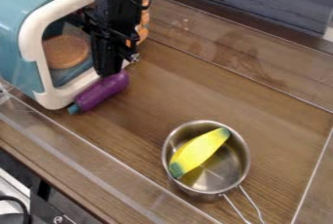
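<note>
My gripper [115, 57] hangs at the upper left by the opening of a light blue toy oven [26, 23] with a white frame, shut with nothing visible between its fingers. Below it, a purple eggplant [101, 92] with a teal end lies on the wooden counter, against the oven's front edge. An orange round item [65, 51] sits inside the oven, visible through its opening. At the lower right a steel pot [180, 135] holds a yellow banana [198, 152].
The middle and back right of the counter [228, 72] are clear. A grey wall stands behind, and the counter's front edge runs along the lower left.
</note>
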